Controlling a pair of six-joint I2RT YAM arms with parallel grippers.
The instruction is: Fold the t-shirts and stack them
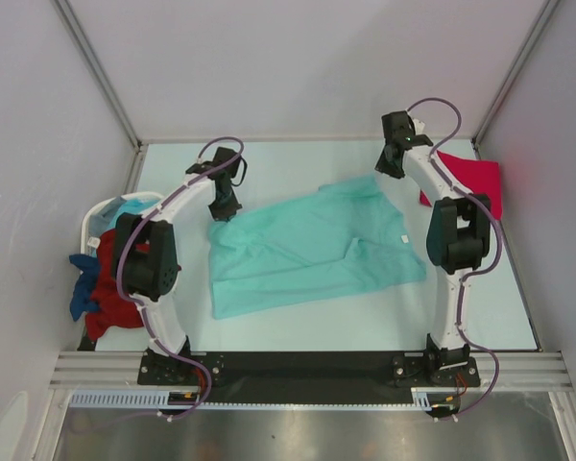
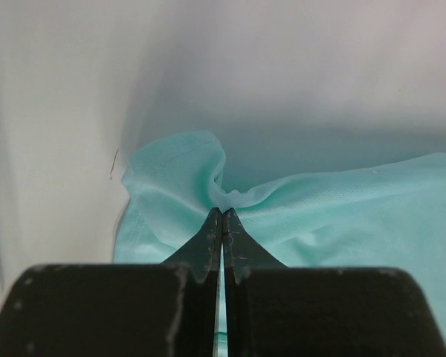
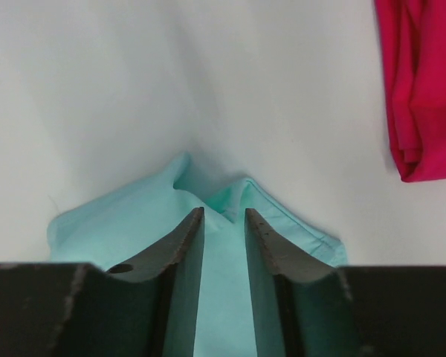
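Observation:
A teal t-shirt (image 1: 298,250) lies spread across the middle of the table, its lower band folded. At its back left corner my left gripper is shut on a bunched bit of the fabric. My right gripper hovers above the shirt's back right corner, its fingers apart with nothing visibly held. That corner has small raised folds in the right wrist view.
A folded red t-shirt (image 1: 470,182) lies at the back right. A white basket (image 1: 96,216) at the left holds red, blue and light-blue clothes. The back strip and front right of the table are otherwise bare.

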